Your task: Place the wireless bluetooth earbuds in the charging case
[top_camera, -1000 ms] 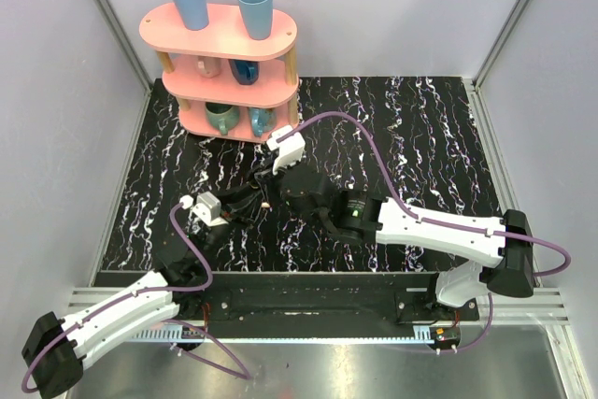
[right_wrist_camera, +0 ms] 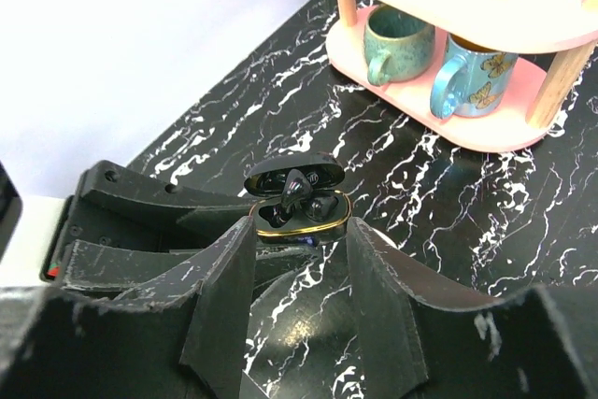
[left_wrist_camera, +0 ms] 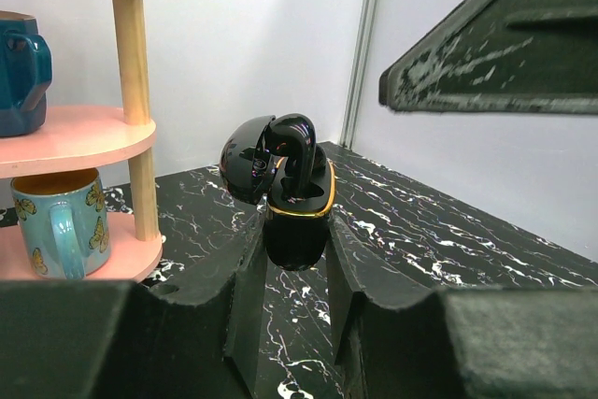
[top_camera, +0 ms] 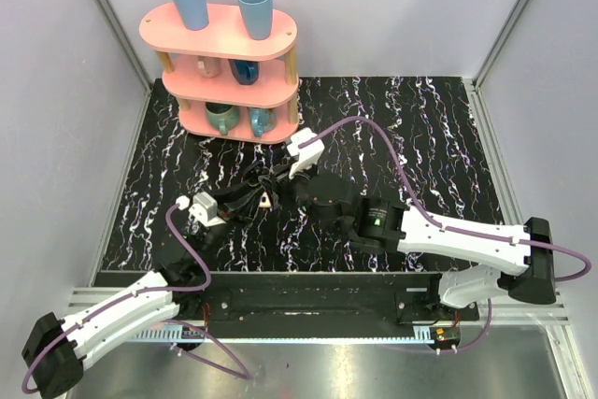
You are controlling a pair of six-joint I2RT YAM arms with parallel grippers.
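Observation:
In the left wrist view my left gripper is shut on the black charging case [left_wrist_camera: 297,231], which has a gold rim and a raised lid [left_wrist_camera: 245,161]. A black earbud [left_wrist_camera: 297,142] pokes up out of it. The right wrist view shows the open case [right_wrist_camera: 308,229] from above, with an earbud [right_wrist_camera: 295,189] standing tilted in it. My right gripper is open near the case, with nothing seen held between its fingers. In the top view both grippers meet near the middle, partly hiding the case.
A pink three-tier shelf [top_camera: 220,36] with cups and mugs stands at the back left, close behind the grippers. The black marbled floor [top_camera: 402,128] is clear on the right. White walls surround it.
The left arm looks unchanged.

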